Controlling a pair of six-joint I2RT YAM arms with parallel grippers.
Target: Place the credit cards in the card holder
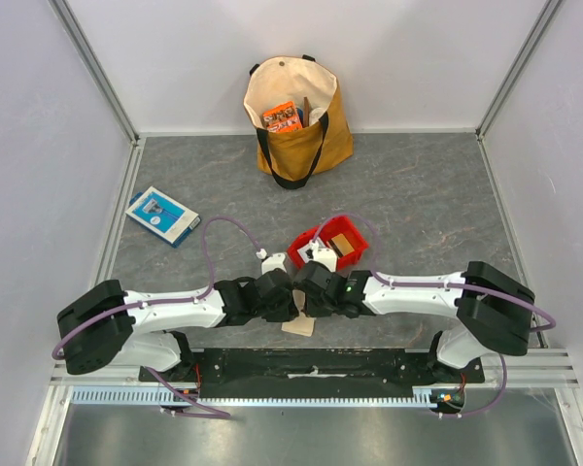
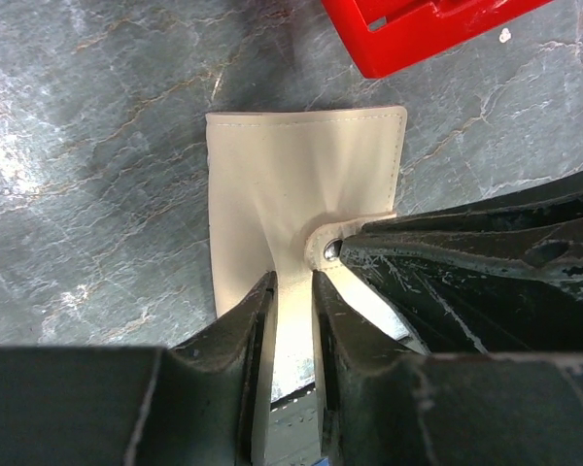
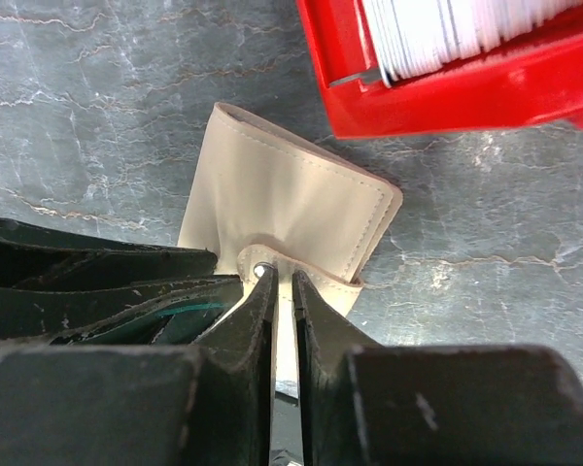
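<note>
A beige leather card holder (image 1: 298, 327) lies at the table's front, mostly covered by both grippers in the top view. Its snap tab (image 2: 332, 250) sits against the tip of my right gripper's black finger in the left wrist view. My left gripper is narrowly open over the holder, beige leather showing in its gap. Beside the snap, my right gripper has a slimmer gap, also with beige leather behind it. Whether either pair pinches the leather is unclear. White cards (image 3: 457, 29) stand stacked in a red box (image 3: 369, 115) just behind the holder.
A mustard tote bag (image 1: 332, 150) stands at the back wall. On the left lies a blue and white box (image 1: 163, 216). The red box is close to both grippers; the table's back right is bare.
</note>
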